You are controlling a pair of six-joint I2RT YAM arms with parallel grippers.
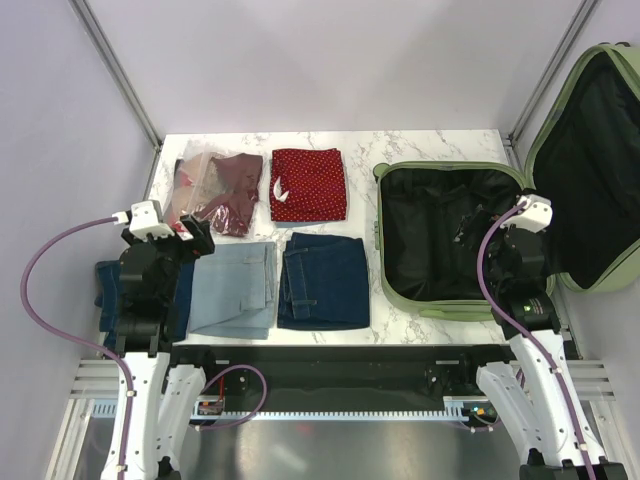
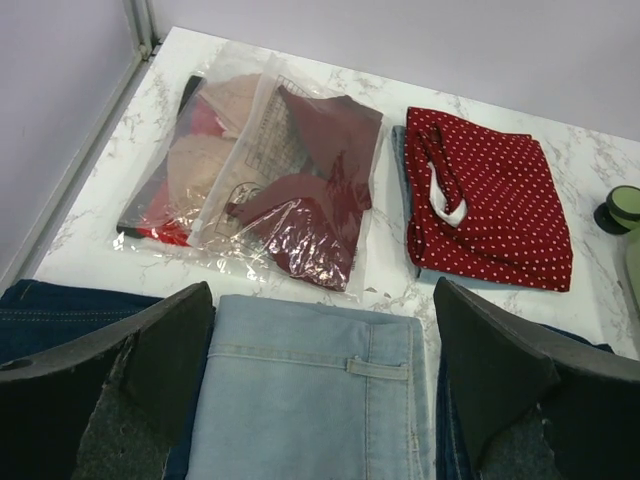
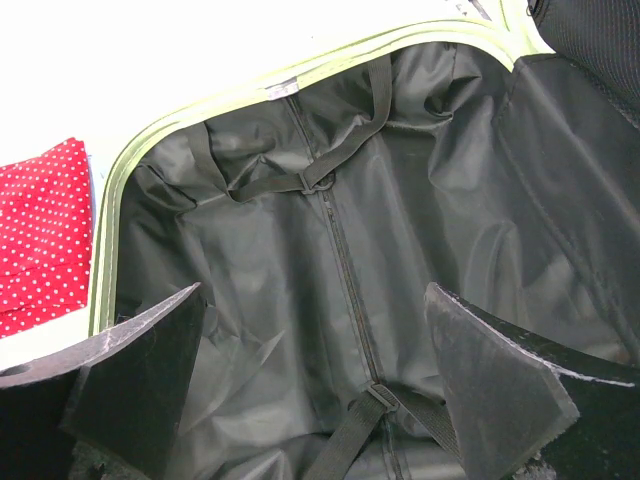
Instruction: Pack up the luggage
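An open green suitcase (image 1: 430, 270) stands empty at the right, its black lining and straps showing. Folded clothes lie left of it: a red dotted garment (image 1: 310, 180), dark jeans (image 1: 325, 285), light blue denim (image 1: 225, 295) and more dark denim (image 2: 70, 320) at the far left. Clear bags (image 2: 280, 190) hold maroon and other items at the back left. My left gripper is open and empty above the denim at the left. My right gripper is open and empty over the suitcase's interior.
The suitcase lid (image 1: 590, 160) leans open along the right wall. Narrow strips of bare marble table (image 1: 410, 145) show behind and between the items. Walls border the table at the back and sides.
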